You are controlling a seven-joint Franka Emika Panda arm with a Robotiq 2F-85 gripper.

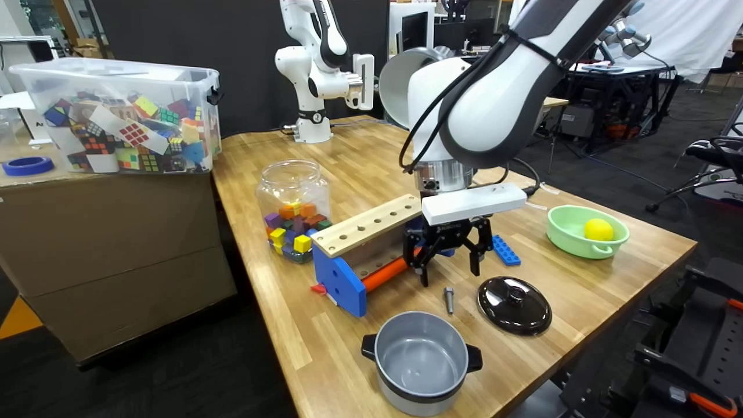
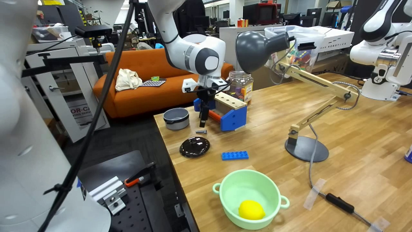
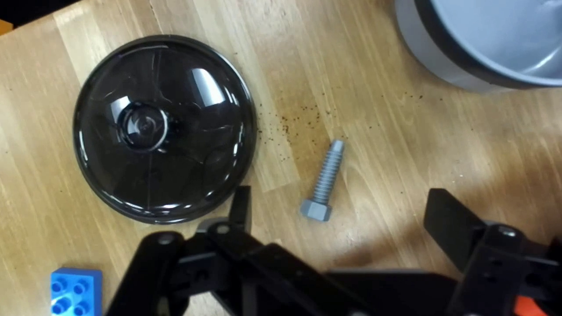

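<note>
My gripper (image 1: 451, 276) stands open above the table, its two black fingers wide apart with nothing between them. In the wrist view a grey bolt (image 3: 326, 176) lies flat on the wood, ahead of the gap between the fingertips and apart from both. Left of it is a shiny black lid (image 3: 174, 174) with a round knob, its edge close to one finger in that view. The grey pot (image 1: 421, 355) with black handles sits at the table's near end, empty and uncovered. Beside my gripper is a workbench toy with blue ends (image 1: 339, 282) and a pale wooden top (image 1: 365, 226).
A blue toy brick (image 2: 234, 155) lies beyond the lid. The green bowl (image 2: 231, 185) holds a yellow lemon (image 2: 251, 210). A jar of coloured blocks (image 1: 293, 209) stands behind the workbench, and a desk lamp's base (image 2: 307, 149) occupies the table's middle.
</note>
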